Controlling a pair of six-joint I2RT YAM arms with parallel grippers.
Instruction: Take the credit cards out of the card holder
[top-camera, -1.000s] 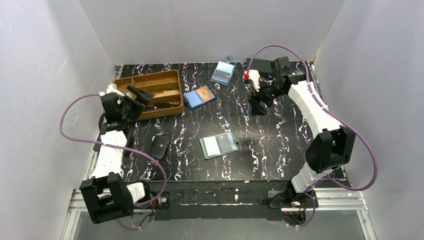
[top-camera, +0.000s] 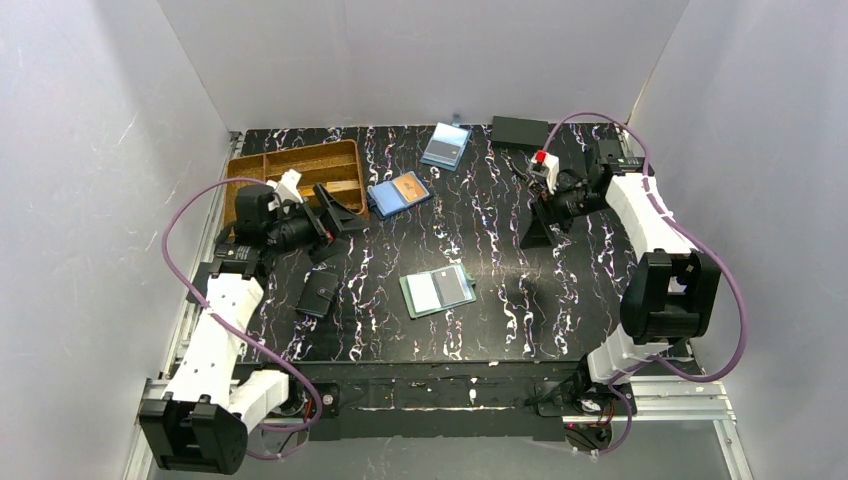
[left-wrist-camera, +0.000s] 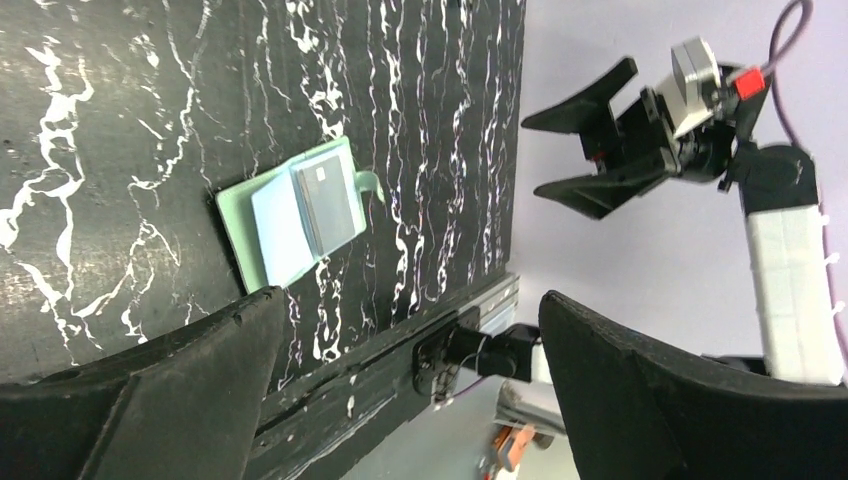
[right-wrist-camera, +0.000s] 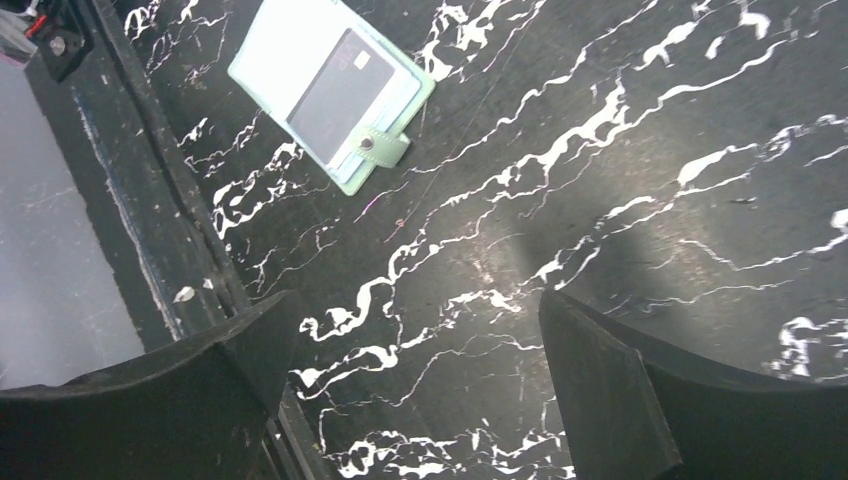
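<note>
An open mint-green card holder (top-camera: 438, 290) lies at the front middle, with pale sleeves and a grey card (left-wrist-camera: 322, 200). A blue holder (top-camera: 398, 193) with an orange card and a light blue one (top-camera: 445, 146) lie behind it. A closed black holder (top-camera: 318, 293) rests at front left. My left gripper (top-camera: 335, 235) hangs open over the table beside the wooden box, left of and behind the mint holder. My right gripper (top-camera: 545, 227) is open over the right side, nothing between its fingers in the right wrist view.
The wooden compartment box (top-camera: 310, 160) stands at back left, a black flat case (top-camera: 519, 132) at back right. Walls close in the sides and back. The table's centre and right are otherwise clear.
My left gripper has moved right and toward the front, away from over the box. My right gripper has moved right and slightly toward the front. The holders are unmoved.
</note>
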